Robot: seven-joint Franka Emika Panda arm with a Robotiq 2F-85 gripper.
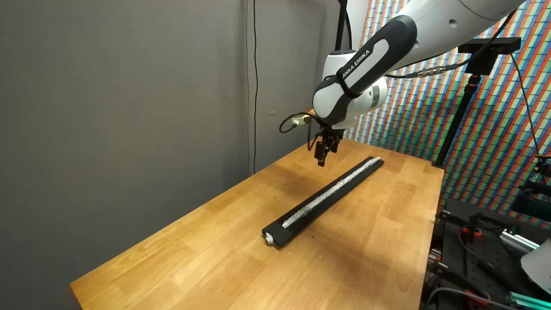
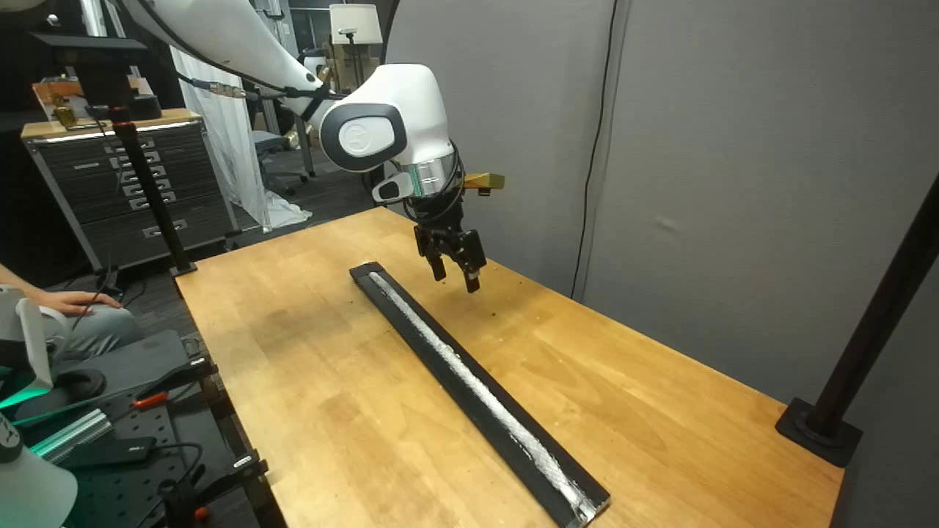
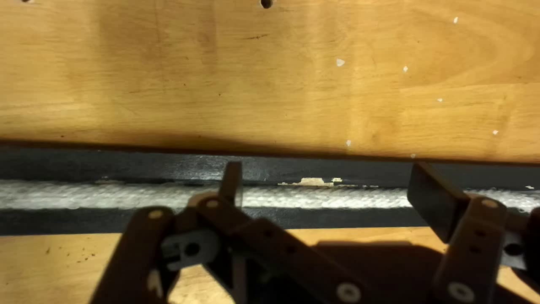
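Observation:
A long black bar (image 1: 295,229) lies flat on the wooden table, with a whitish rope-like strip (image 1: 330,191) running along its length. In the second exterior view the same bar (image 2: 431,358) stretches from mid-table toward the front edge, the pale strip (image 2: 488,399) in its middle. My gripper (image 2: 455,283) is open, in the air above the bar. From the wrist, the bar (image 3: 152,164) and strip (image 3: 324,197) cross the view from side to side, behind the spread fingers (image 3: 433,202). Nothing shows between the fingers.
A grey wall (image 1: 155,103) borders one side of the table (image 1: 372,243). Black camera posts stand at the far end (image 1: 457,116) and near the wall (image 2: 880,308). Otherwise the tabletop is clear apart from small flecks.

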